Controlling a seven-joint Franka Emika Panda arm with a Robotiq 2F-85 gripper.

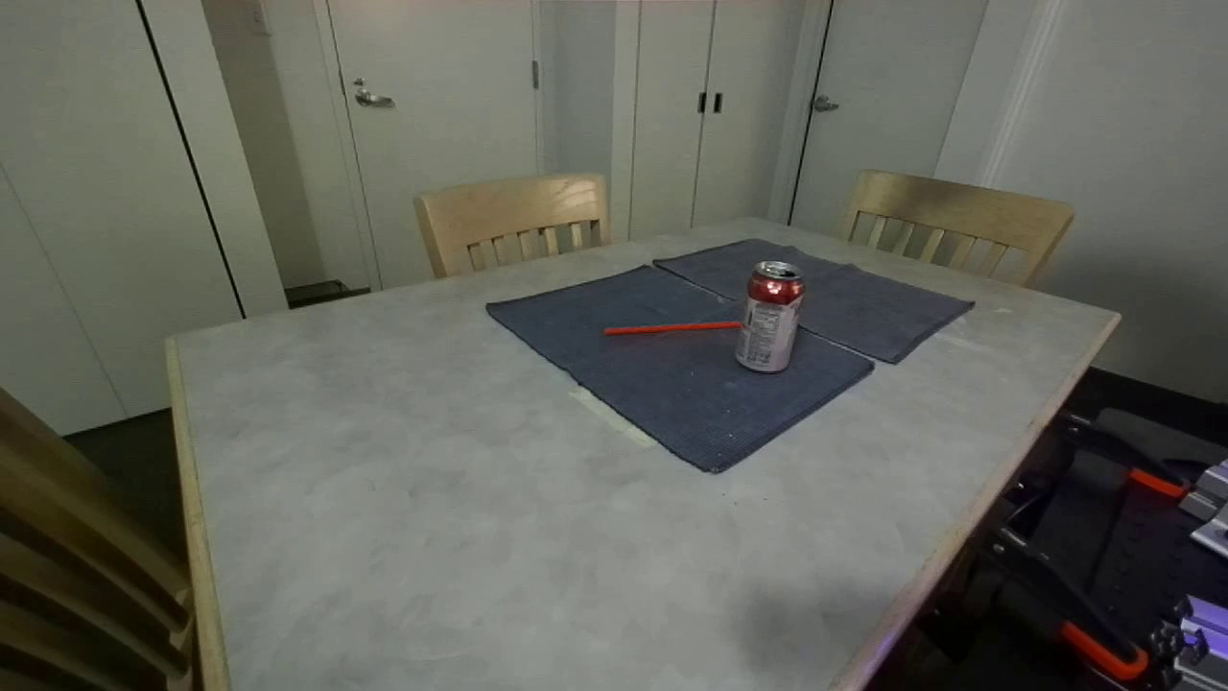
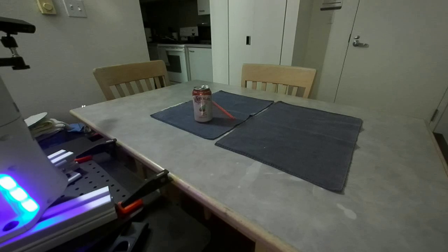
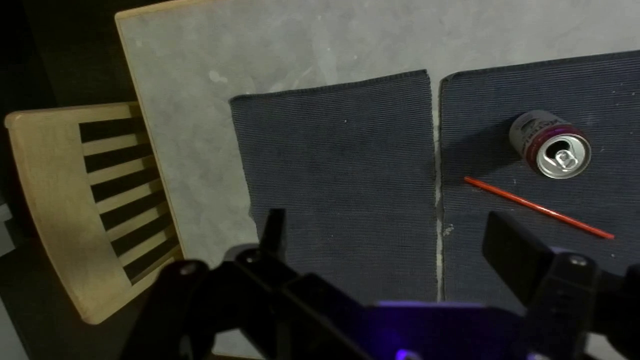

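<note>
A red-topped silver can [image 1: 768, 319] stands upright on one of two dark blue-grey mats, its opened top facing up at me in the wrist view. Beside the can [image 3: 549, 144] lies a thin red straw [image 3: 540, 207], flat on the same mat [image 3: 480, 270]. My gripper is open high above the table, its black fingers [image 3: 274, 233] spread wide with only the mats visible below the gap. The straw and can appear to the right in the wrist view. Neither exterior view shows the gripper.
The other mat [image 2: 294, 142] is bare, with a narrow gap between the two. Grey tabletop [image 1: 437, 484] lies clear around them. Wooden chairs [image 1: 518, 219] stand at the table's edges. Clamps [image 2: 145, 189] grip the edge on the robot's side.
</note>
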